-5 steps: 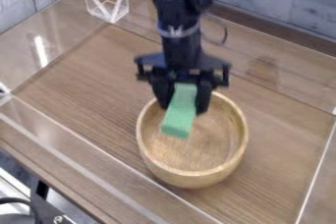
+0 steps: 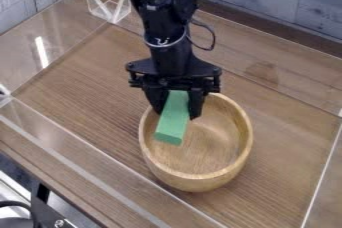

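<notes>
The black robot gripper (image 2: 174, 100) reaches down from the top centre, shut on a light green block (image 2: 171, 124). The block hangs tilted over the left part of a round tan bowl (image 2: 222, 152); whether it touches the bowl's bottom I cannot tell. The arm hides part of the bowl's back rim.
The wooden table (image 2: 74, 82) is clear to the left and right of the bowl. A white object (image 2: 107, 7) is at the back left, and grey boards run along the back. A dark cable lies at the bottom left.
The arm has moved slightly to the left, with the green block still in the gripper over the bowl. The bowl has stayed in about the same place.
</notes>
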